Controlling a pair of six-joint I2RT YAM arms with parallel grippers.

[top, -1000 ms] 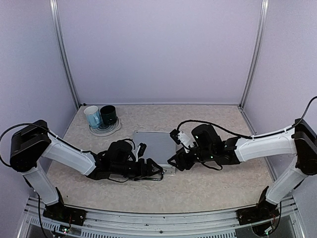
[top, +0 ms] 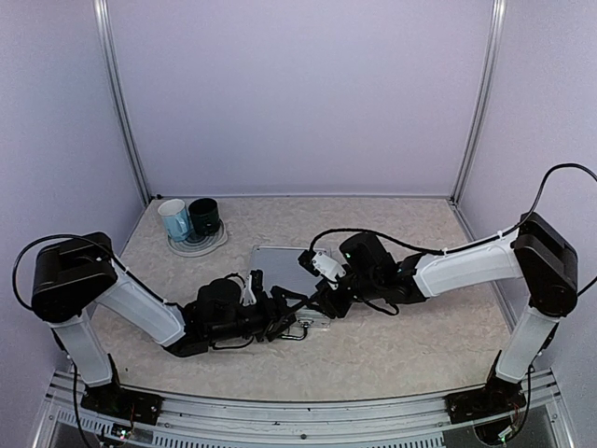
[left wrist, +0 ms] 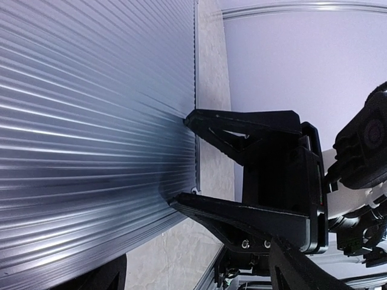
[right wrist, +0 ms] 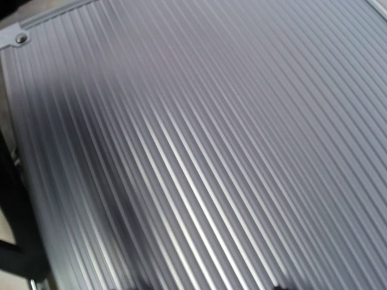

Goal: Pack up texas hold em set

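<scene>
The closed silver case [top: 279,259] lies flat mid-table, its ribbed lid [left wrist: 91,121] filling much of the left wrist view. A dark handle [top: 297,337] shows at its front edge. My left gripper [top: 297,302] is at the case's front, fingers [left wrist: 112,275] spread apart. From the right, my right gripper reaches over the lid's edge with its two fingers apart; whether they touch the lid I cannot tell. In the right wrist view the ribbed lid [right wrist: 211,121] fills nearly everything. The case's contents are hidden.
A light blue mug [top: 173,220] and a dark mug [top: 204,217] stand on a clear round dish [top: 199,247] at the back left. The table [top: 392,219] is bare at the back right and along the front.
My right gripper has moved left, over the case's right front corner. The left gripper has shifted slightly right and up, so the two now nearly meet. The case appears unmoved.
</scene>
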